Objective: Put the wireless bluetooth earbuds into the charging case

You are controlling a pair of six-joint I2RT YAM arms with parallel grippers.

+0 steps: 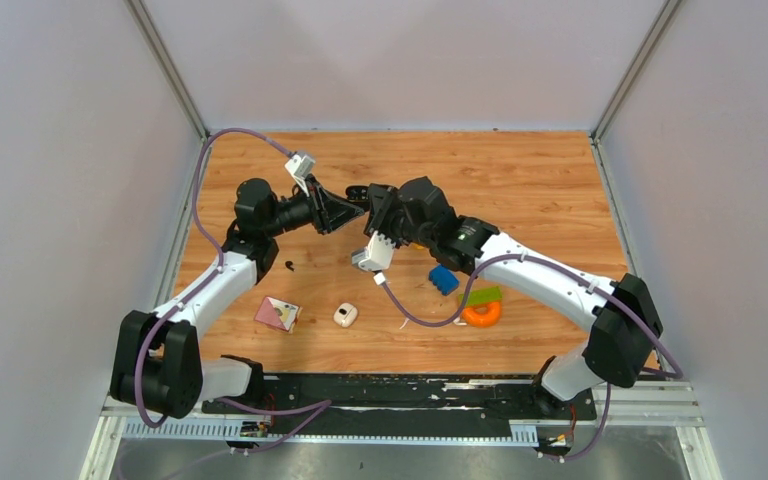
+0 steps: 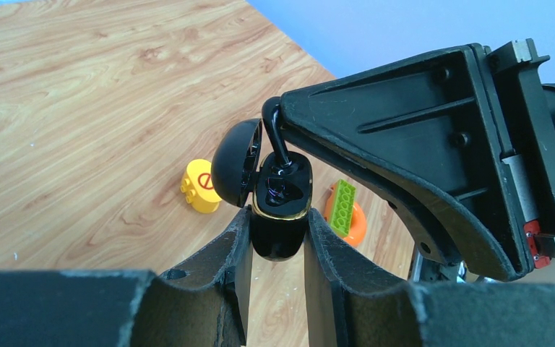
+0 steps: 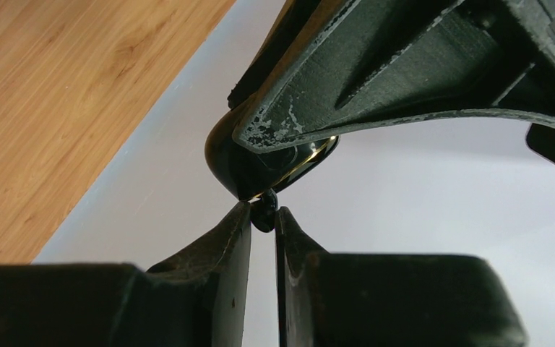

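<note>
A glossy black charging case with its lid open is held in mid-air by my left gripper, shut on its lower body in the left wrist view. A black earbud stands stem-down over the case's opening, with the right gripper's fingers shut at its upper end. In the right wrist view my right gripper has the earbud between its fingertips, partly hidden behind the case and left gripper. How deep the stem sits is unclear. A small black piece, apparently the other earbud, lies on the table.
Below lie a yellow block, a blue block, an orange ring with a green brick, a white case and a pink card. Both arms reach over the table's middle.
</note>
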